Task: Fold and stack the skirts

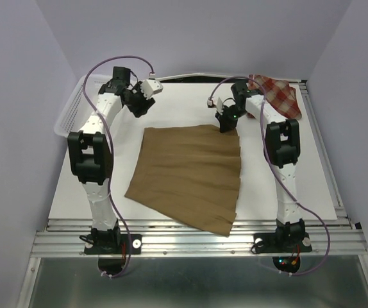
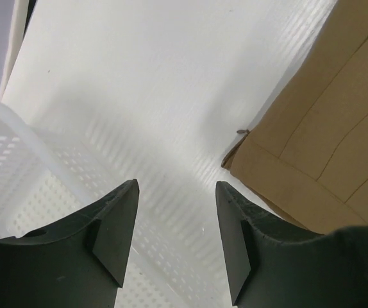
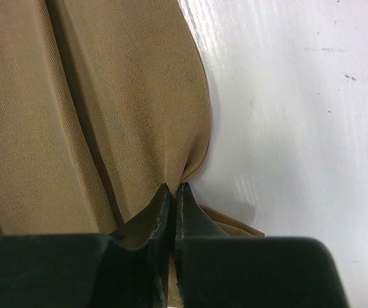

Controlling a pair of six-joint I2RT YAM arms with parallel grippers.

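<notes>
An olive-brown skirt point(image 1: 184, 173) lies spread over the middle of the white table. My right gripper is shut on the skirt's gathered edge at its upper right corner. My left gripper is open with nothing between its fingers, raised above the skirt's upper left corner and the rim of a white plastic basket point(image 2: 43, 154). In the left wrist view that corner point(image 2: 261, 154) lies flat on the table, apart from the fingers.
A red checked cloth point(image 1: 280, 96) lies at the back right of the table. The basket sits at the back left. Bare table shows behind the skirt and along both sides.
</notes>
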